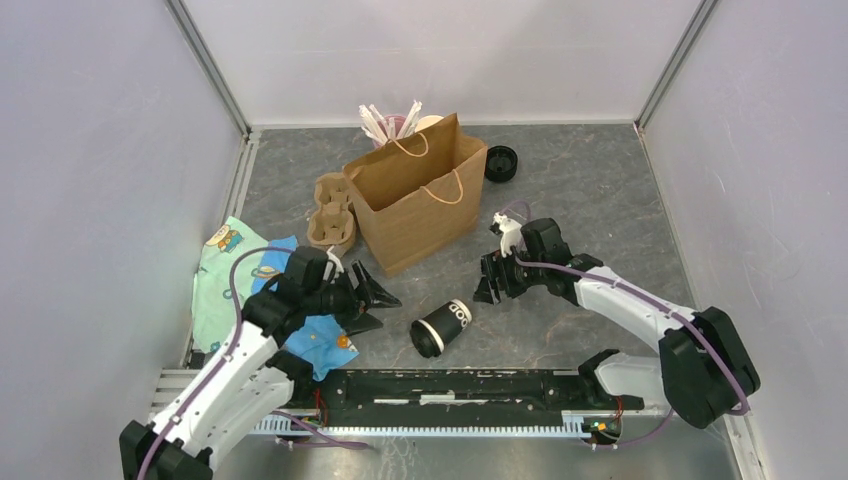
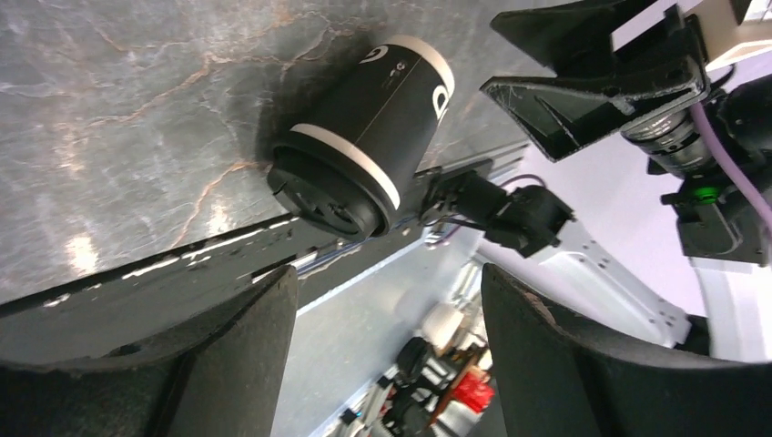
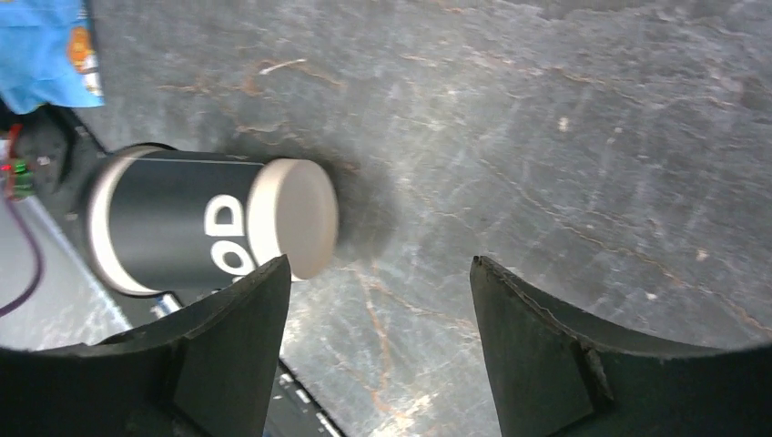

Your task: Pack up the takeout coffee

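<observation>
A lidded black coffee cup with white bands lies on its side near the table's front edge; in the left wrist view its lid faces the camera, in the right wrist view its white base faces right. My left gripper is open above and left of it, nothing between its fingers. My right gripper stands just right of the cup, its fingers apart and empty. A brown paper bag stands open at the back centre, with a cardboard carrier to its left.
A loose black lid lies right of the bag. Straws are behind it. Blue and green cloths lie at the left. The right half of the table is mostly clear.
</observation>
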